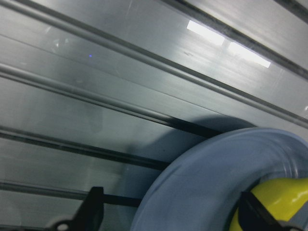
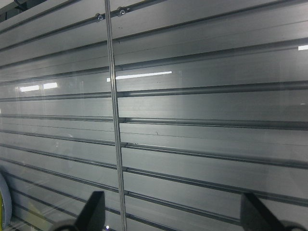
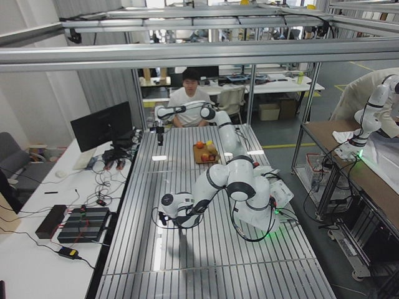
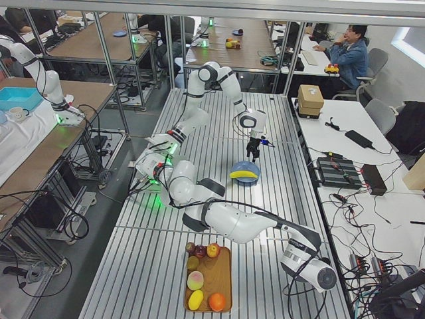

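A blue plate point(image 4: 240, 166) holds a yellow banana point(image 4: 244, 174), also seen in the left wrist view at lower right. My left gripper point(image 4: 254, 150) is just above the plate, open and empty, its fingers over the plate's rim and banana in the left wrist view point(image 1: 173, 209). My right gripper point(image 3: 159, 136) is raised over the far part of the table, open and empty over bare slats in the right wrist view point(image 2: 173, 211). A wooden tray point(image 4: 213, 271) holds several fruits, among them an orange point(image 4: 216, 302), a peach point(image 4: 195, 280) and a lemon point(image 4: 196, 299).
The slatted table point(image 3: 143, 249) is mostly bare around the plate and tray. The two white arms rise from the same long edge. A desk point(image 3: 37, 268) with electronics and cables runs alongside. A person point(image 3: 186, 99) sits beyond the far end.
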